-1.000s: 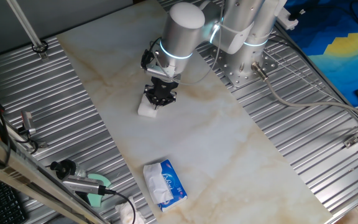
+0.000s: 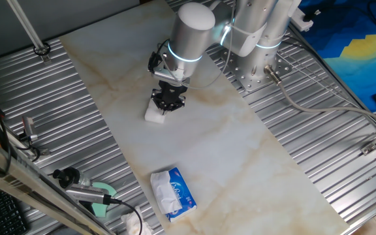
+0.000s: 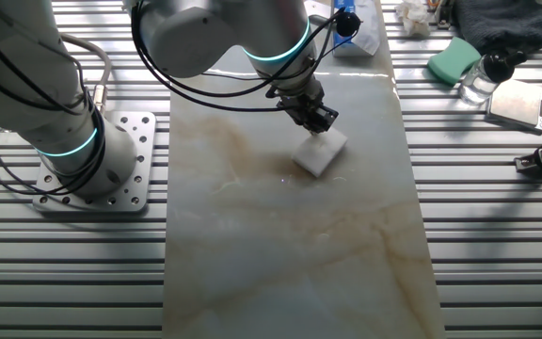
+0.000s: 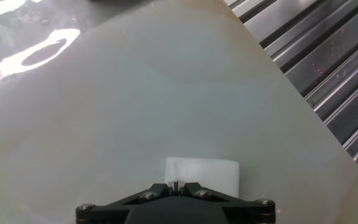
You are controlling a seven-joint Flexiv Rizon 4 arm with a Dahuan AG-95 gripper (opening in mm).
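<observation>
A white block (image 3: 320, 153) lies on the marbled board, seen as a flat pale slab in exterior view 2. Down at one end of this block is my gripper (image 2: 166, 109), pointing at the board. In the wrist view the gripper has its dark fingertips drawn together over the near part of the white block (image 4: 207, 174). Its fingers look shut; whether part of the block is pinched between them is not clear. The arm hides some of the block in exterior view 1.
The marbled board (image 2: 240, 170) has wide clear areas, with a few small droplet-like marks near the block. A blue tissue pack (image 2: 183, 189) lies toward one end. Off the board are a green item (image 3: 454, 61), a clear bottle (image 3: 483, 79) and a small scale (image 3: 519, 104).
</observation>
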